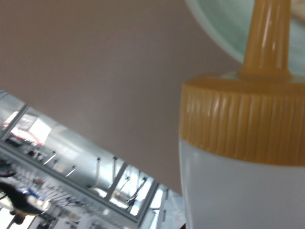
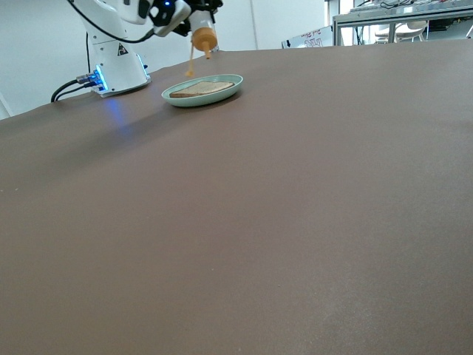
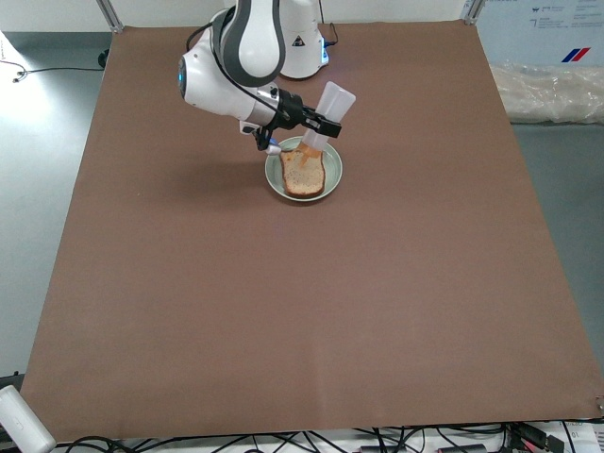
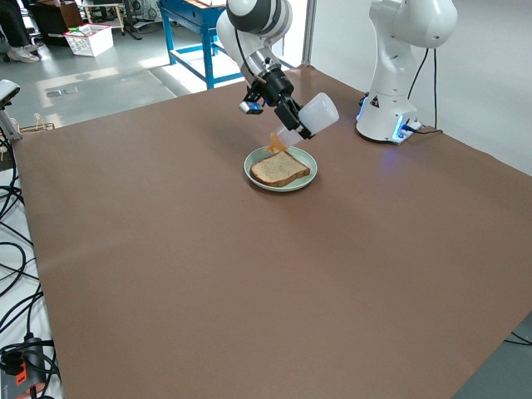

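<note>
A slice of bread (image 3: 301, 179) (image 4: 279, 171) lies on a pale green plate (image 3: 334, 177) (image 2: 239, 82). My gripper (image 3: 308, 126) (image 4: 295, 116) is shut on a translucent squeeze bottle (image 3: 333, 99) (image 4: 318, 113) (image 1: 243, 195) with an orange cap and nozzle (image 1: 240, 121), held tilted nozzle-down over the plate. A strand of orange cap strap (image 2: 190, 68) hangs beside the nozzle toward the bread in the top view. In the wrist view the bottle fills the right side and hides a small part of the plate.
The brown table (image 3: 302, 311) is clear around the plate. My own white arm (image 4: 391, 83) stands at the table's edge behind the plate, with cables. Bundles of cables run along another edge, off the tabletop.
</note>
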